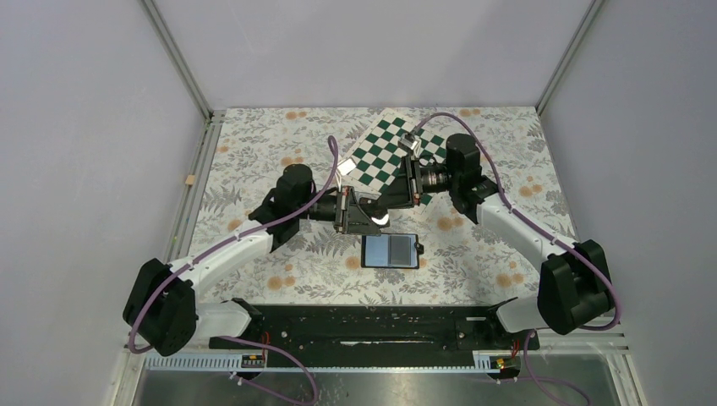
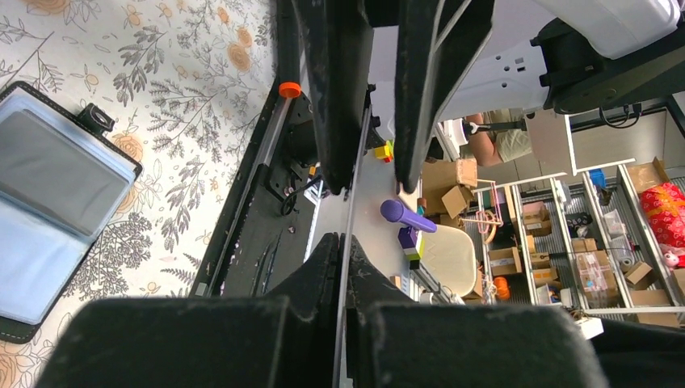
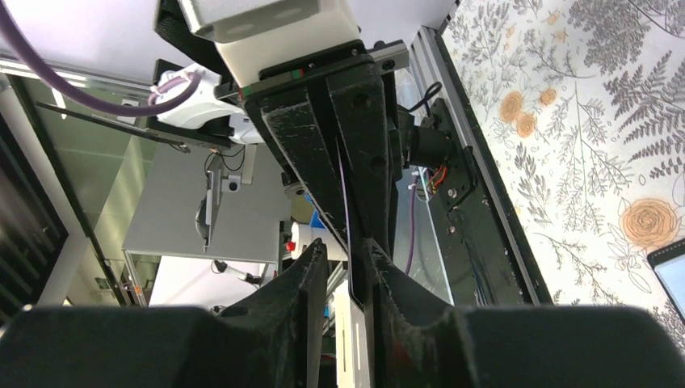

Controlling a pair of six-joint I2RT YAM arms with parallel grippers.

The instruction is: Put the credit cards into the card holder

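Note:
A dark credit card [image 1: 369, 206] hangs in the air between my two grippers. It shows edge-on as a thin line [image 2: 349, 234] in the left wrist view. My left gripper is shut on that card, which stands between its narrow fingertips. My right gripper reaches over the other end of it, with its fingers parted; the card's edge [image 3: 347, 222] runs between them, close to one finger. Below the grippers the card holder [image 1: 390, 251] lies open and flat, a pale sleeve at left and a greyer one at right in the top view.
A green and white checkered sheet [image 1: 372, 162] lies at the back of the table, partly under the right arm. The flowered tablecloth [image 1: 279, 266] is bare on both sides of the holder. Both grippers are very close together.

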